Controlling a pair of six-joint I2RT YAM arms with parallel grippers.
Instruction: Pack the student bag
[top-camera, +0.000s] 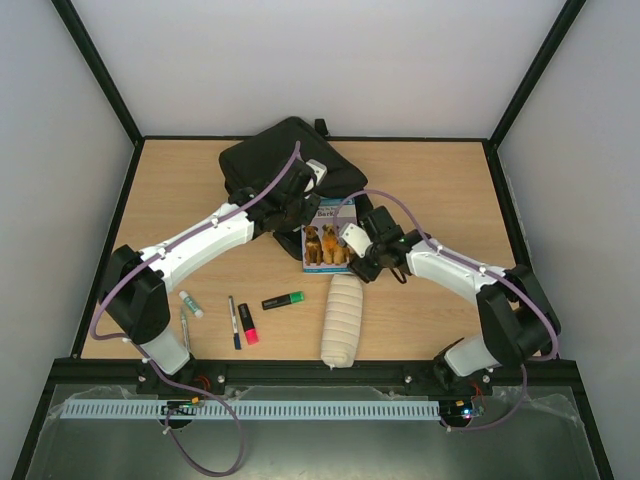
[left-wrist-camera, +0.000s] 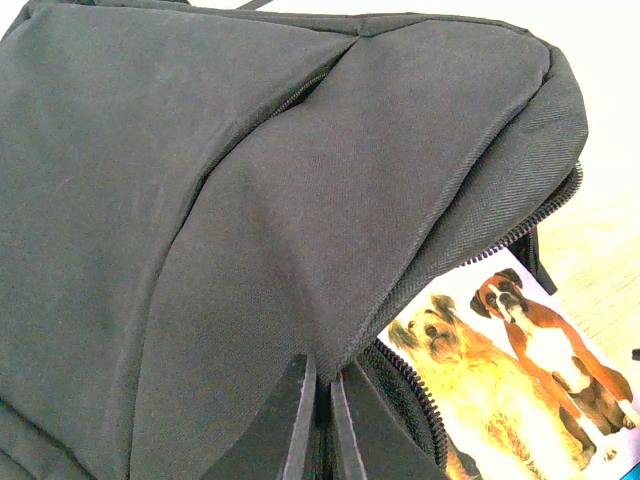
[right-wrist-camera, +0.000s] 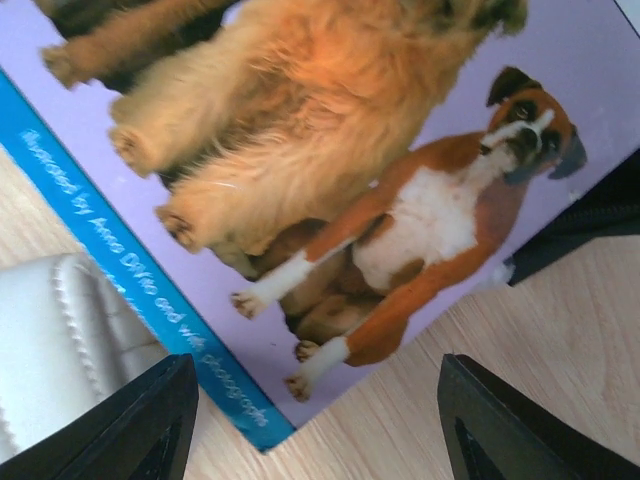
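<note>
The black bag (top-camera: 275, 152) lies at the back of the table, its zippered mouth facing front. The dog book (top-camera: 328, 246) is partly under the bag's flap, with much of its cover outside on the table. My left gripper is shut on the fabric edge of the bag's mouth, beside the book. In the right wrist view, my right gripper stands open close above the book's front corner, its fingers (right-wrist-camera: 160, 410) apart. Nothing is held there. The book's far end is hidden beneath the flap.
A white padded pouch (top-camera: 342, 320) lies just in front of the book. Green (top-camera: 283, 300) and pink (top-camera: 248, 324) markers, a pen (top-camera: 234, 322) and a glue stick (top-camera: 191, 304) lie at front left. The table's right side is mostly clear.
</note>
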